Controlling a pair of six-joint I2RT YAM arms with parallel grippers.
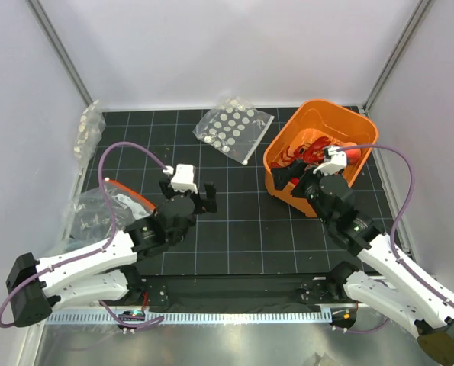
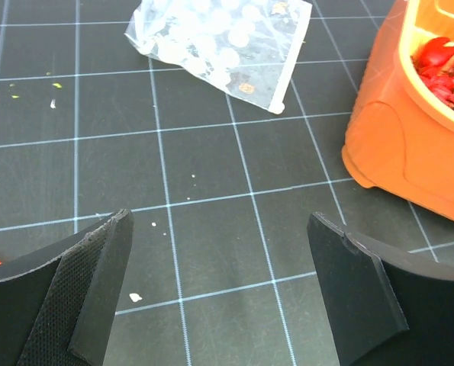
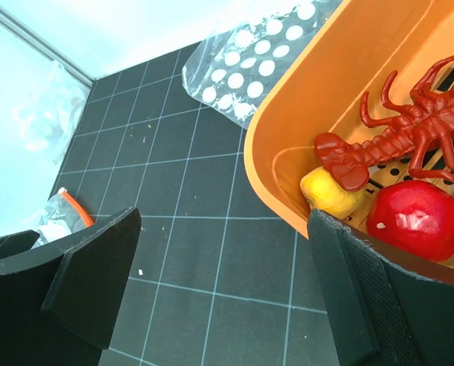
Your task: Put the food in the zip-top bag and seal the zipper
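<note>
An orange bin (image 1: 326, 114) at the right holds toy food: a red lobster (image 3: 394, 137), a red apple (image 3: 417, 221) and a yellow piece (image 3: 330, 191). A clear bag with white dots (image 1: 230, 130) lies flat at the back centre. Another clear bag with an orange edge (image 1: 97, 217) lies at the left, partly hidden by the left arm. My left gripper (image 1: 188, 194) hangs open over the middle-left of the mat, empty. My right gripper (image 1: 291, 171) stands open and empty above the bin's near-left rim.
A further clear plastic bag (image 1: 88, 133) is at the far left wall. The dark gridded mat (image 1: 242, 229) is clear in the middle, with a few small crumbs. Walls bound the back and both sides.
</note>
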